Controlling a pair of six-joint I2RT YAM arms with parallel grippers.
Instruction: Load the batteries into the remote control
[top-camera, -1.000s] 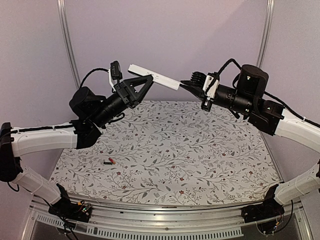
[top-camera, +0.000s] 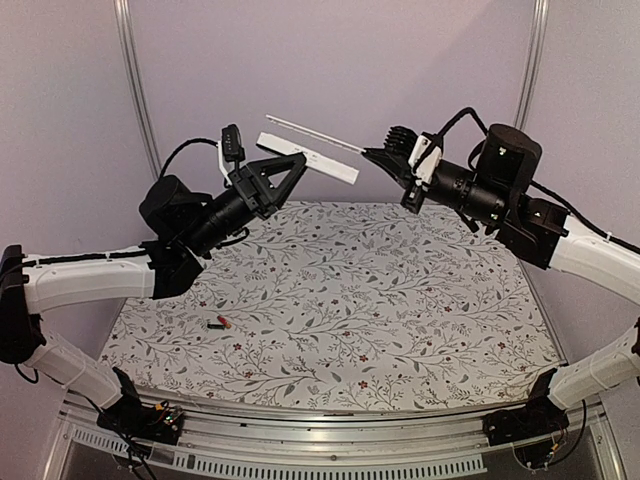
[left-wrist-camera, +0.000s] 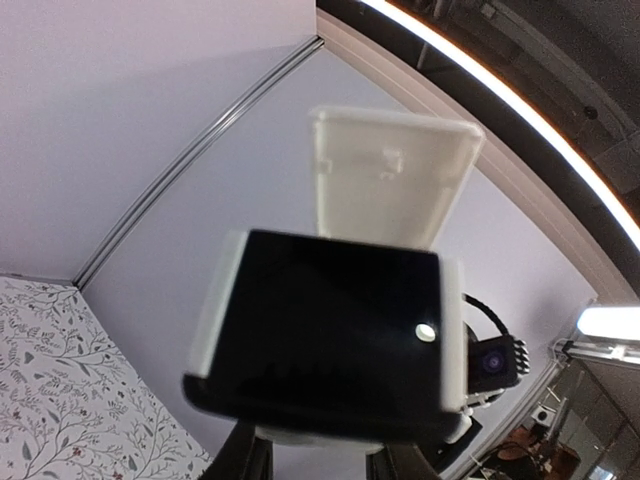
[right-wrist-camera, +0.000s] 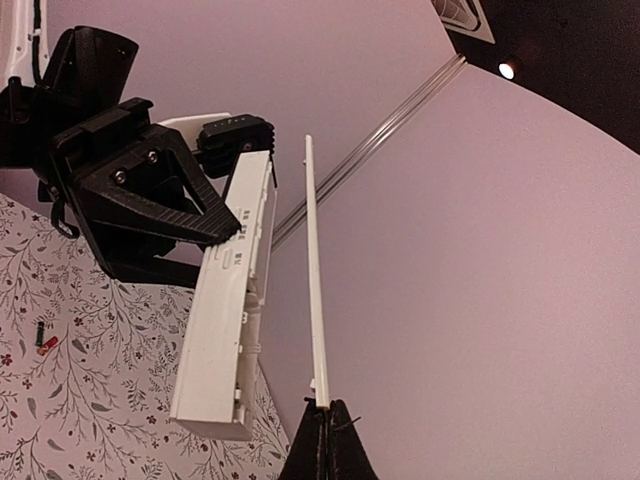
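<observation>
The white remote control (top-camera: 320, 161) is held up in the air, its black end (left-wrist-camera: 320, 330) facing the left wrist camera. My left gripper (top-camera: 292, 166) is shut on its middle. A thin white back cover (right-wrist-camera: 315, 270) stands apart from the remote body, with a gap between them. Its end sits between the tips of my right gripper, which is shut on it. In the left wrist view the cover (left-wrist-camera: 390, 180) shows above the remote. Two batteries lie on the table, one green (top-camera: 216, 326) and one red (top-camera: 224, 321).
The floral-patterned table (top-camera: 350, 300) is bare apart from the batteries near its left side. Pale walls (top-camera: 330, 80) enclose the back and sides. Both arms are raised well above the table.
The cover has come off the remote's back and moved away with my right gripper, which has shifted up and back. The left gripper and remote look unmoved, and the batteries lie where they were.
</observation>
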